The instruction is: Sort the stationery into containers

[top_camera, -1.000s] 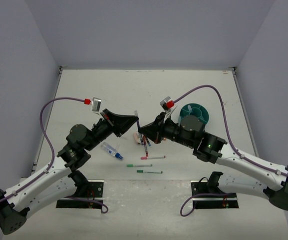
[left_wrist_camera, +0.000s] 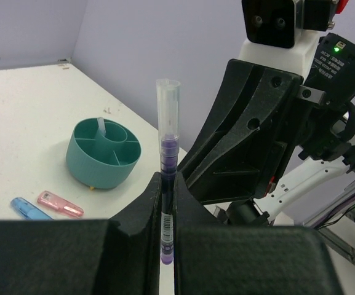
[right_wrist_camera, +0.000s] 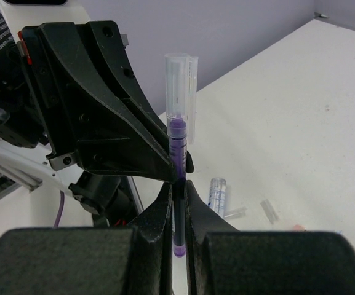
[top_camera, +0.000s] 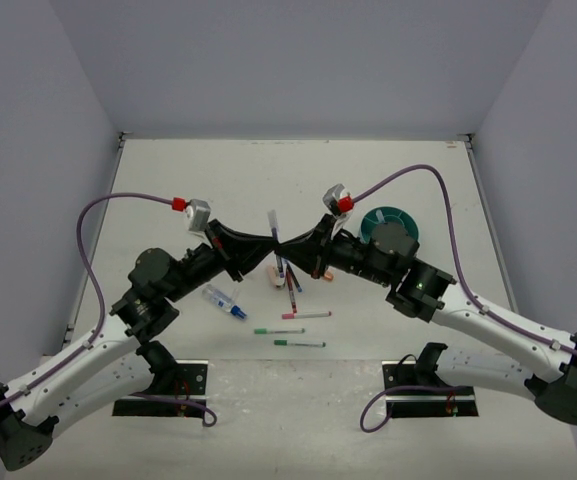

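A purple pen (top_camera: 273, 222) with a clear cap stands nearly upright where the two arms meet over the middle of the table. My left gripper is shut on it, the pen rising between its fingers in the left wrist view. From the other side my right gripper is shut on the same pen (right_wrist_camera: 178, 141), lower down in the top view. The fingertips of both grippers lie very close together. At the right, partly behind the right arm, is a round teal divided container (left_wrist_camera: 79, 163) with a pale item in one compartment.
Under the grippers lie several pens. A pink-capped pen (top_camera: 306, 316) and two green-capped ones lie near the front edge. A clear, blue-capped bottle (top_camera: 224, 301) rests beside the left arm. The back of the table is bare.
The right gripper has moved slightly up and come closer to the left one, with the pen held between them. The left gripper has barely shifted.
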